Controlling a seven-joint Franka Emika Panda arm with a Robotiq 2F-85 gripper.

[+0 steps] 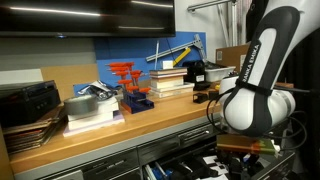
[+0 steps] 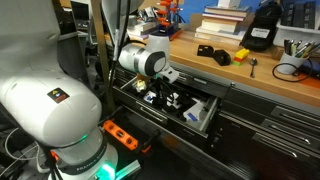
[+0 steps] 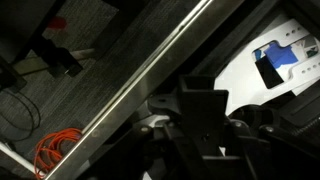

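My gripper (image 2: 164, 98) is low over an open drawer (image 2: 222, 104) in exterior view 2. In the wrist view a black blocky object (image 3: 203, 104) stands between the dark fingers, and the gripper looks shut on it. The dim light hides what the object is and where the fingertips meet it. The drawer's metal edge (image 3: 135, 90) runs diagonally beside the gripper. Inside the drawer lie a white piece (image 3: 245, 80) and a blue-and-white item (image 3: 283, 53).
Books (image 2: 222, 18) and dark items stand on the wooden counter (image 2: 250, 68) above the drawers. Beyond the drawer edge is grey floor with an orange cable (image 3: 57, 148). Several small things fill the drawer.
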